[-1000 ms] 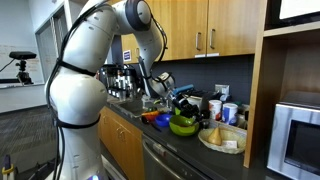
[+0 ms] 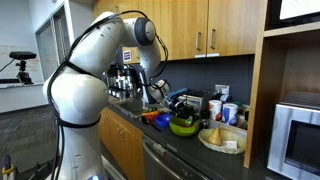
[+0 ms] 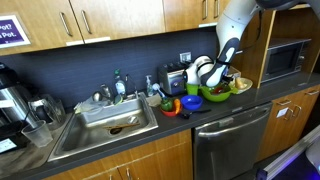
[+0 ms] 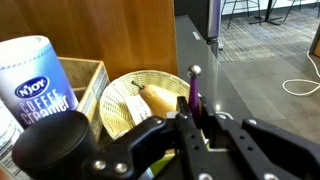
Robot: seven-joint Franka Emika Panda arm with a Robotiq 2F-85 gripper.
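Observation:
In the wrist view my gripper is shut on a slim upright object point(image 4: 195, 85) with a purple shaft and a silver ball tip. Its lower part is hidden between the dark fingers, and I cannot tell what it is. Beyond it sits a wicker basket point(image 4: 172, 83) holding a pear-shaped yellow-brown item point(image 4: 160, 100) and a white packet. Exterior view 1 has the arm reaching over the counter near a green bowl point(image 2: 183, 127). The green bowl point(image 3: 213, 95) also shows in exterior view 2, beside the arm; the held object is too small to make out there.
A white can point(image 4: 38, 82) with blue lettering stands left of the basket. A blue bowl point(image 3: 191, 102) and a red pepper point(image 3: 177, 106) lie left of the green bowl. The sink point(image 3: 105, 122) is further left. A microwave point(image 2: 295, 140) stands at the right.
The upper arm and elbow have shifted slightly, and the forearm sits a little further left in exterior view 1. The bowls and basket stay where they were.

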